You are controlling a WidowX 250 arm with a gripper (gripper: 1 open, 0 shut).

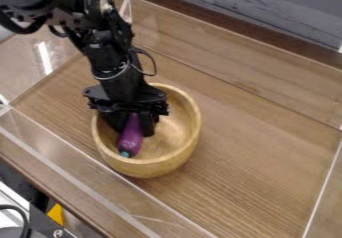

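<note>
The black robot gripper (pixel 128 113) reaches down from the upper left into a tan bowl (pixel 181 140) on the wooden table. Its lower end is at a purple object (pixel 130 135) with a teal tip, lying in the left part of the bowl. The fingers are dark and bunched over the object's upper end, so whether they grip it cannot be told.
The wooden table (pixel 261 162) is clear to the right of the bowl. A grey wooden surface runs along the top right. Cables and a small yellow item lie beyond the table's lower-left edge.
</note>
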